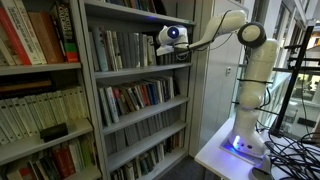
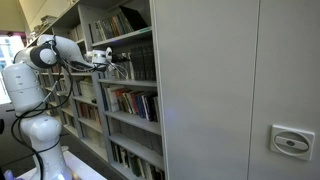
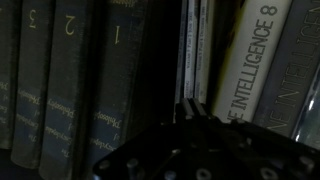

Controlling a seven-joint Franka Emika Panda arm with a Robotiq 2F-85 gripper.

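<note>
My gripper is at the upper shelf, its fingertips dark and close together before some thin light-spined books. Whether anything lies between them is too dark to make out. Right of these leans a pale book marked "Intelligence 8", with a grey volume beside it. Dark numbered volumes stand to the left, among them volume 1 and volume 2. A dark gap separates volume 1 from the thin books. In exterior view 1, the white-and-blue wrist hides the fingers.
Tall grey bookshelves hold books on several levels. The arm rises from a white table at the right and reaches over to the shelf. A wide pale panel stands right of the shelves in exterior view 2. Cables lie behind the base.
</note>
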